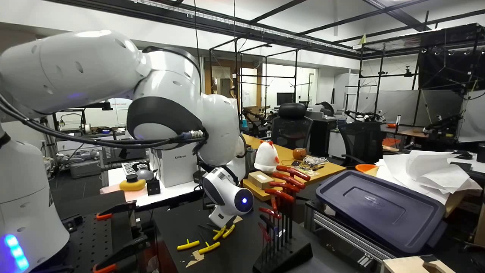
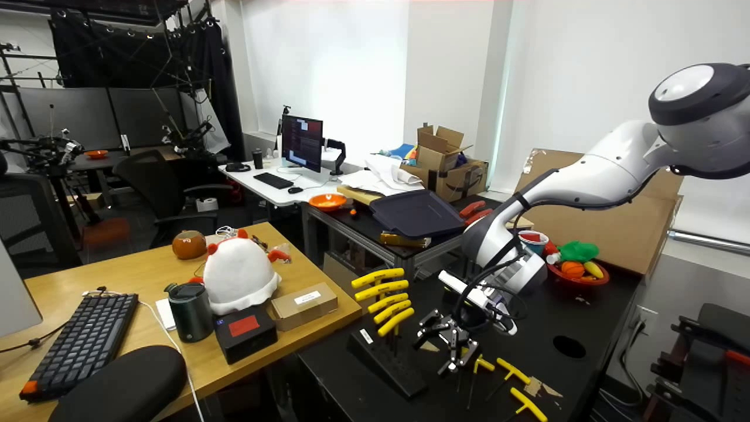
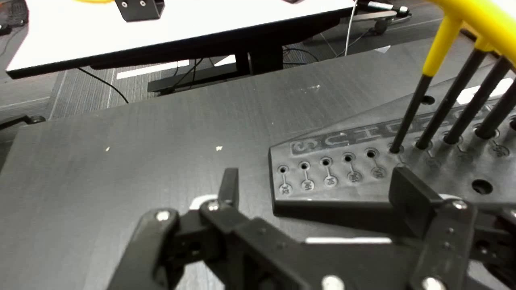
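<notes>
In the wrist view my gripper stands open, its two dark fingers wide apart with nothing held between them. Beyond and partly between them lies the black hex-key stand [image 3: 333, 169], with several empty holes at its near end. Yellow-handled T-keys [image 3: 437, 46] stand upright in its other holes, to the right. The second exterior view has the same stand [image 2: 383, 366] with its yellow handles [image 2: 383, 292] left of the gripper [image 2: 450, 355]. Several loose yellow T-keys [image 1: 188, 245] lie on the black table. In the first exterior view the gripper's fingers are hidden behind the wrist.
A second stand with red-handled T-keys [image 1: 284, 250] rises on the near side of the table. A red bowl of toy food [image 2: 576, 278] sits at the table's far right in the second exterior view. Bare tabletop [image 3: 121, 183] shows left of the stand in the wrist view.
</notes>
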